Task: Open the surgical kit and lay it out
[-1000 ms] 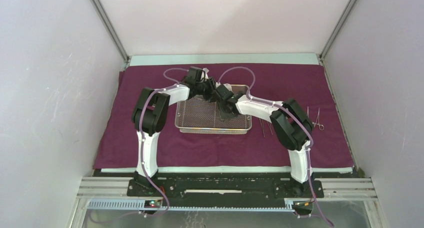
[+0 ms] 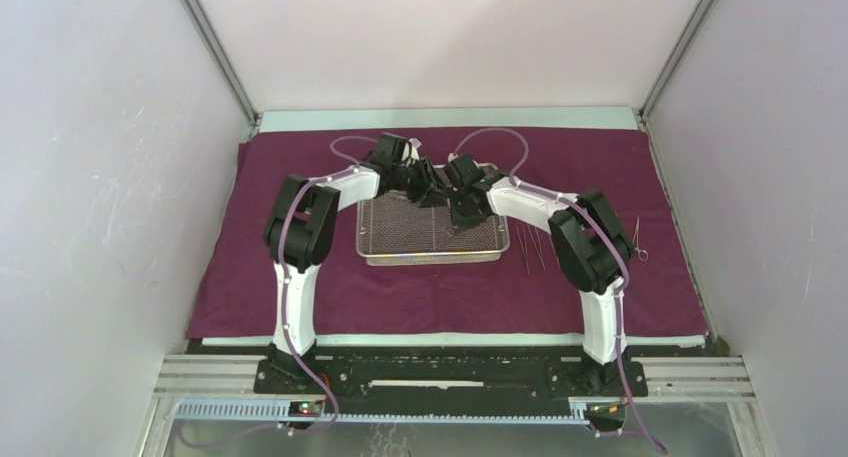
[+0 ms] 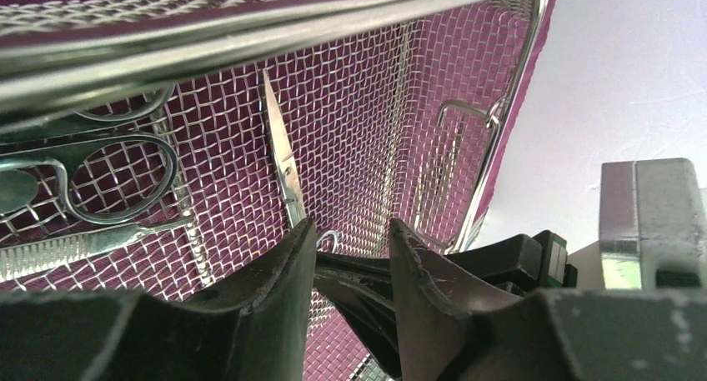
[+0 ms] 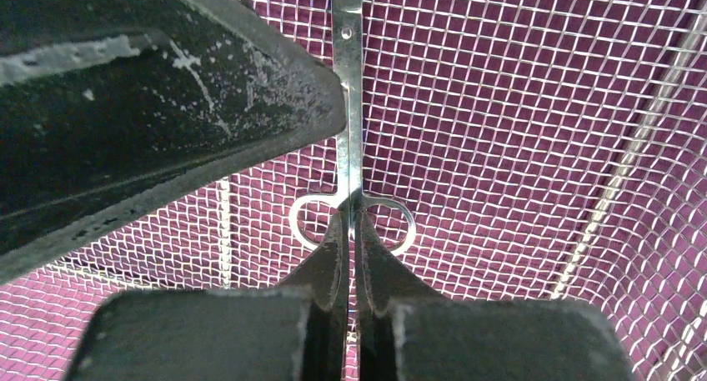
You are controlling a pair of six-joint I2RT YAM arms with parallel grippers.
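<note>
The wire-mesh tray [image 2: 433,258] lies mid-table, with slim scissors [image 3: 287,168] inside it. My left gripper is over the tray; its fingertips stand apart in its wrist view, with the other gripper's dark finger behind the gap. Whether anything is pinched there I cannot tell. In the right wrist view, one dark left finger [image 4: 275,106] reaches to the scissors' shaft. My right gripper is shut, its tips at the base of the scissors' ring handles [image 4: 388,204]; a hold on the thin metal does not show clearly.
More ring-handled instruments [image 3: 125,177] and a ribbed tool [image 3: 67,249] lie in the tray's left part. On the maroon cloth [image 2: 270,277], slender instruments [image 2: 527,249] and another pair of scissors [image 2: 638,242] rest to the right. The cloth's left side is clear.
The right gripper has moved right and slightly away from the robot bases. The tray has shifted slightly to the right too. My left arm has stayed almost still.
</note>
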